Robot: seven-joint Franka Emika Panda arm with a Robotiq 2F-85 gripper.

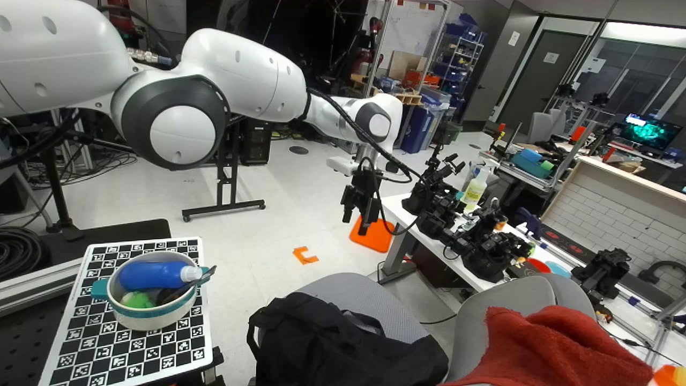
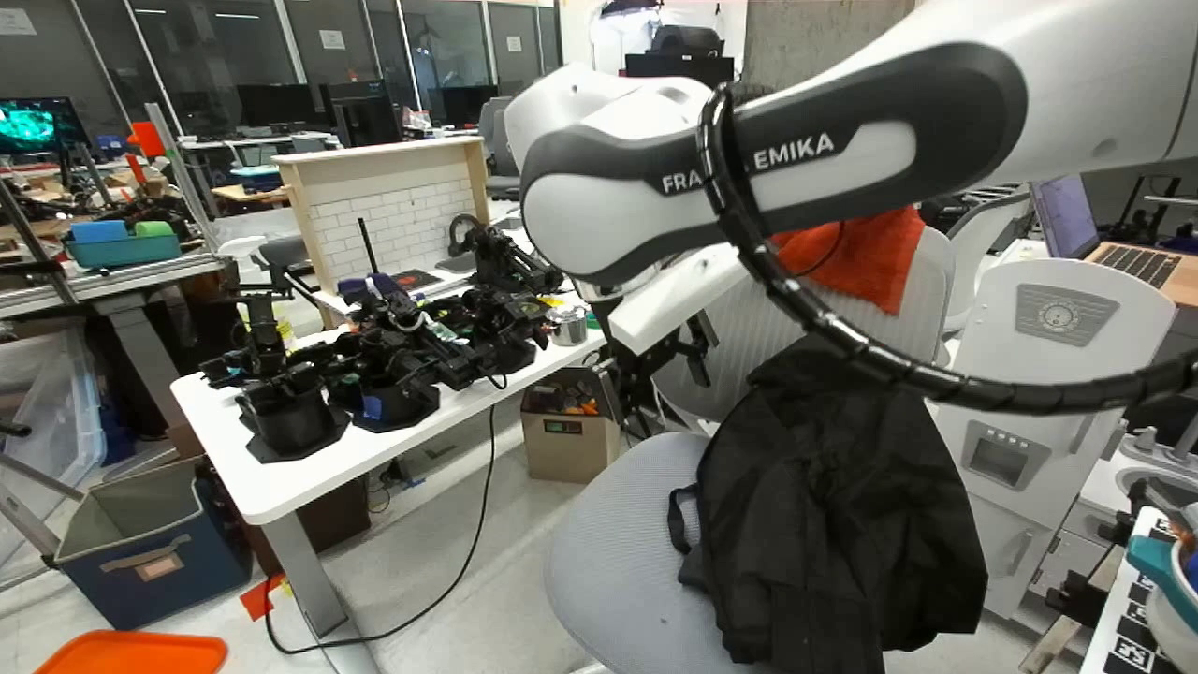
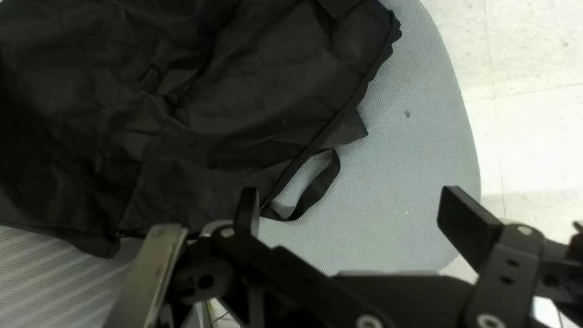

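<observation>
My gripper (image 1: 356, 222) hangs from the arm, pointing down in front of the white table. In the wrist view its fingers (image 3: 471, 227) stand wide apart, and nothing is between them. Below it, a black bag or garment (image 3: 229, 109) lies crumpled over a grey chair seat (image 3: 410, 164). A strap loop (image 3: 322, 183) sticks out from its edge, near the left finger in that view. Exterior view 1 shows a white pot (image 1: 151, 318) on a checkered board (image 1: 122, 360), holding a blue bottle (image 1: 154, 275) and a green item (image 1: 137, 299).
Black robot grippers and parts crowd the white table (image 2: 275, 477). A red cloth (image 1: 559, 347) drapes over the chair at right. An orange tray (image 1: 373, 235) lies on the floor. Open floor (image 1: 257, 238) lies between the board and the table.
</observation>
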